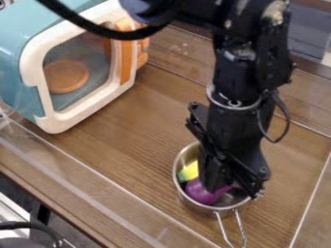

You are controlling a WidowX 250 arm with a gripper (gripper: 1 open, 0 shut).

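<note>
The black gripper [220, 145] hangs over a metal bowl [195, 201] with wire handles at the lower middle, its lower end down at the bowl and covering much of it. In the bowl lie a purple object [207, 195] and a yellow piece [189, 171], both partly hidden by the gripper. The fingertips are hidden or too dark to make out, so what lies between them does not show.
A toy oven [58, 121] in light blue and white, with an orange disc inside, stands at the upper left. The wooden counter [110, 155] is clear left of the bowl, with its front edge at lower left.
</note>
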